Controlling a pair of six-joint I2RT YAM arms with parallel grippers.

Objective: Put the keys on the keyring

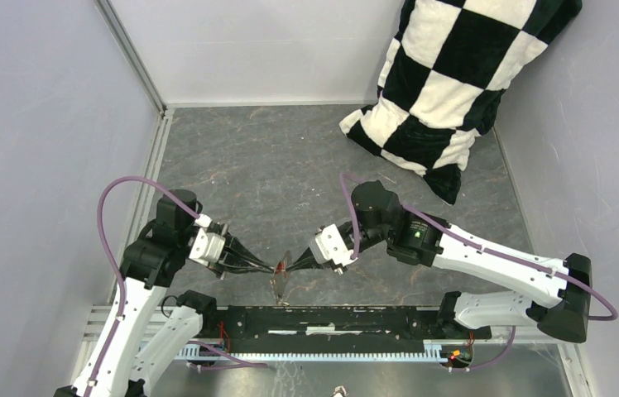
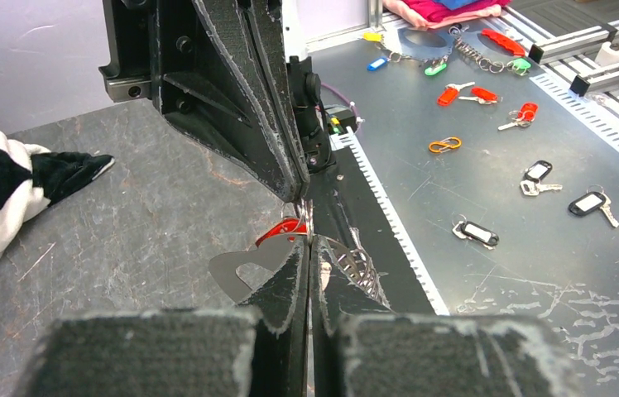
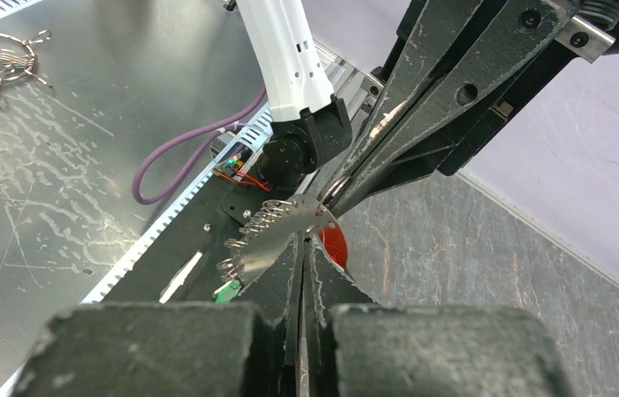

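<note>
The keyring is a flat metal plate [image 2: 244, 263] with small rings [image 2: 364, 273] along one edge, held up between the two arms. My left gripper [image 1: 271, 269] is shut on its edge. From the other side, my right gripper [image 1: 291, 268] comes close to it, shut. Just under the right fingertips in the left wrist view is thin ring wire [image 2: 307, 217]; whether it is pinched I cannot tell. A red tag hangs beside the plate, and the right wrist view shows the red piece [image 3: 333, 242] behind it. A green tag [image 3: 227, 290] shows low on the plate.
On the grey table lie red-tagged keys [image 2: 478, 96], black-tagged keys [image 2: 478, 234] and an orange clip [image 2: 444, 145]. A metal ring with clips [image 3: 12, 64] lies farther off. A checkered pillow [image 1: 447, 78] stands at the back; the floor between is clear.
</note>
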